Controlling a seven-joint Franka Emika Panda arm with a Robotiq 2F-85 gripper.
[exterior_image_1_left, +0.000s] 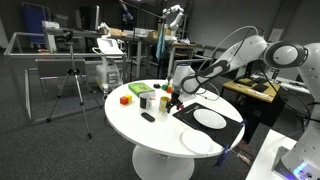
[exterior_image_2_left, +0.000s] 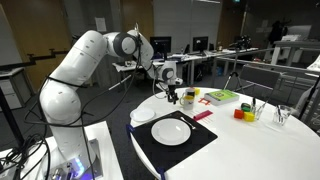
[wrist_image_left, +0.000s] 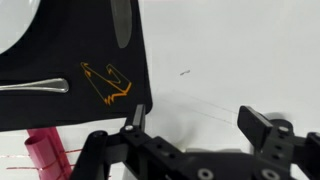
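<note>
My gripper hangs over the white round table by the far corner of a black mat; it also shows in exterior view 2. In the wrist view the gripper stands open, with white tabletop showing between its fingers. The black mat lies to the left there, with orange marks near its corner. On it are part of a white plate, a knife and a silver utensil handle. A red cylindrical item lies at the lower left, past the mat's edge.
Cups and coloured blocks stand across the table from the mat. A green book lies further back. Beside the mat is another white plate; a dark object lies on open tabletop.
</note>
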